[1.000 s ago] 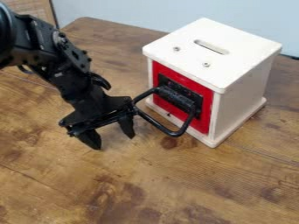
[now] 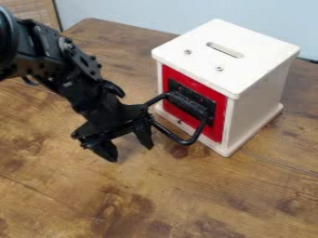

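My black gripper [image 2: 125,145] points down at the wooden table just left of a white box [image 2: 245,84] with a slotted top and a red front panel [image 2: 217,130]. Its two fingers stand apart, open, with nothing visible between them. A black U-shaped handle [image 2: 184,139] sticks out from a dark fitting on the red panel toward the gripper, its near end close beside the gripper body.
The wooden table [image 2: 149,204] is clear in front and to the right. A wicker-like object [image 2: 40,20] sits at the back left edge, behind the arm. A pale wall runs along the back.
The gripper has shifted slightly to the right and down, with its fingers a little lower toward the table. The box and handle look unchanged.
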